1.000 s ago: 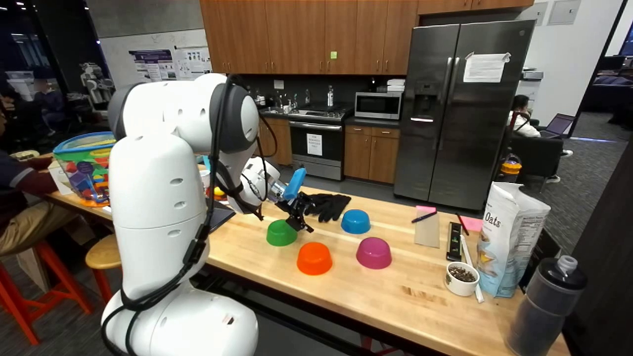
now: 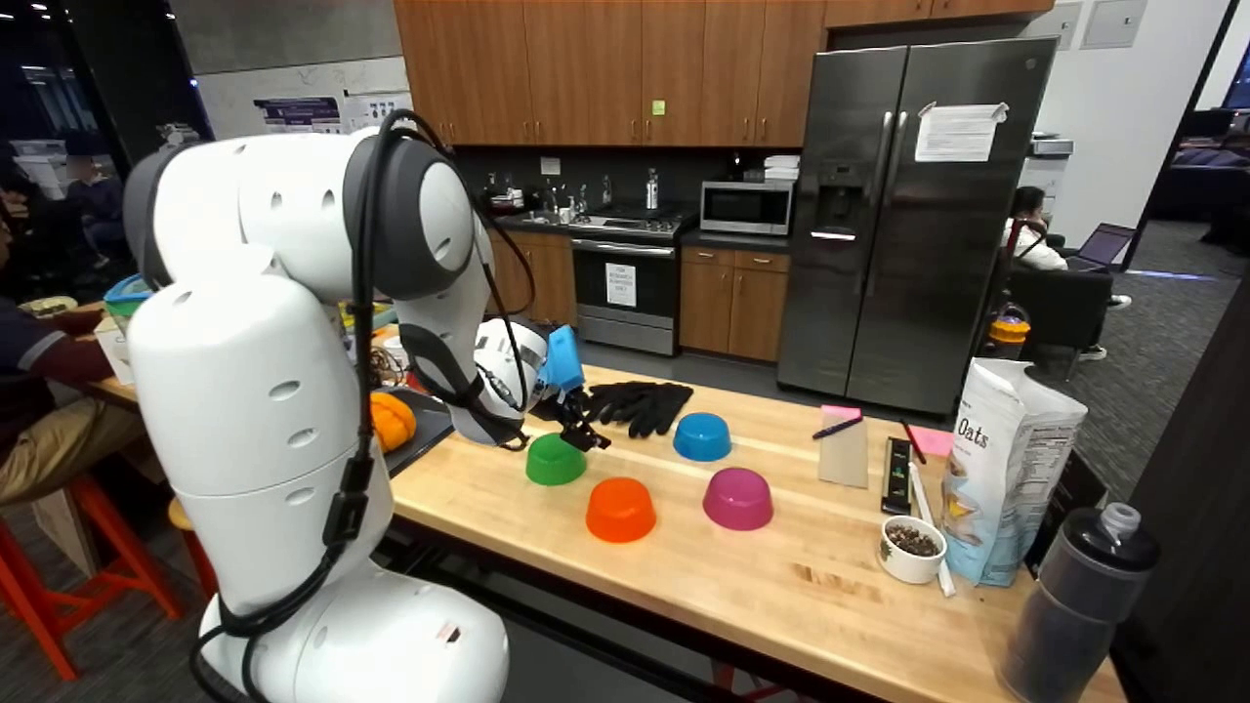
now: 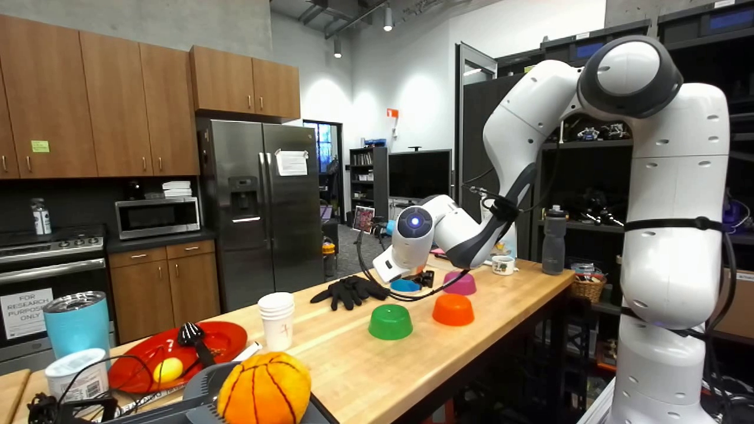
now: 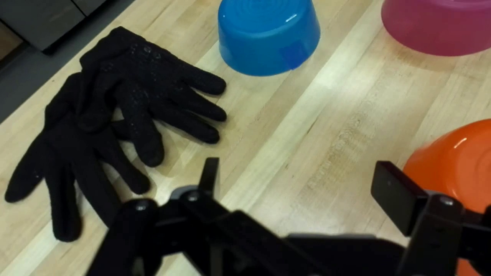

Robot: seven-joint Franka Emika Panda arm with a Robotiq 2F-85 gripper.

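Observation:
My gripper is open, with only bare wood visible between its fingers. In the wrist view, black gloves (image 4: 152, 92) lie overlapping to its left, and an upside-down blue bowl (image 4: 269, 39) sits beyond it. A magenta bowl (image 4: 442, 23) is at the upper right; an orange bowl (image 4: 455, 161) is partly hidden behind the right finger. From exterior view 1, the gripper (image 2: 582, 435) appears above the table near the green bowl (image 2: 554, 461). All the bowls rest bottom-up on the wood, apart from one another.
The table's right end holds a white cup of dark bits (image 2: 911, 551), an oats bag (image 2: 1010, 469) and a grey bottle (image 2: 1078, 603). At the other end are a red plate (image 3: 230, 339), stacked paper cups (image 3: 277, 321) and an orange plush ball (image 3: 267, 388). Bare wood surrounds the bowls.
The arm's upper links have swung left in exterior view 1, and the gripper has shifted slightly left and up. The bowls and gloves have stayed put.

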